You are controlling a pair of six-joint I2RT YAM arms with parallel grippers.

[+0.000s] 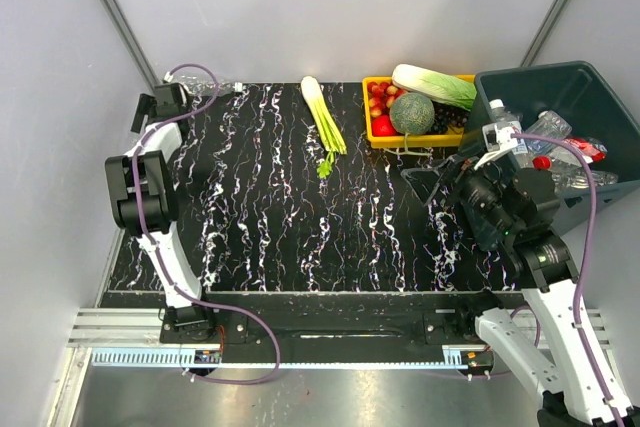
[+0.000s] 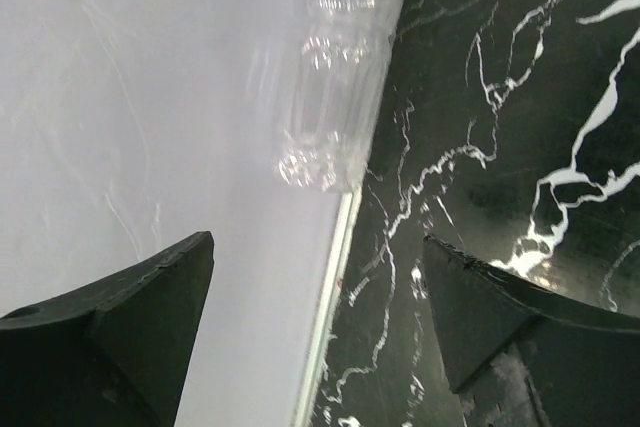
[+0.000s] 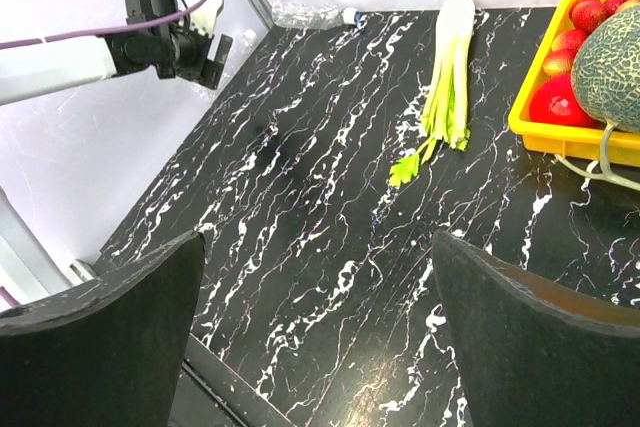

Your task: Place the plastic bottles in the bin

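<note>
A clear plastic bottle with white cap lies along the back left table edge; in the left wrist view a second clear bottle, lying along the left table edge, is just beyond the fingertips of my left gripper, which is open with nothing between. The dark green bin at the right holds several plastic bottles. My right gripper stands open beside the bin, over the table, empty.
A yellow crate of fruit and vegetables sits at the back right. Celery lies in the back middle. The middle and front of the table are clear.
</note>
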